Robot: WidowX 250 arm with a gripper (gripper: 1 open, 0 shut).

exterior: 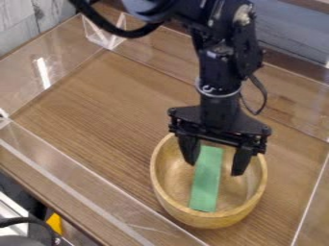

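Observation:
A tan bowl (pixel 240 203) sits on the wooden table at the lower right. Inside it lies a long green block (pixel 206 187), tilted slightly, across the middle of the bowl's floor. The black gripper (pixel 215 150) hangs over the bowl from the top of the view, its two fingers apart, one at each side of the green block's upper end, with nothing clearly held.
The table (pixel 90 125) is largely clear on the left. A clear plastic piece stands near the top-left corner. A black and yellow object (pixel 33 231) is partly visible at the bottom-left corner. Clear edging runs along the table's sides.

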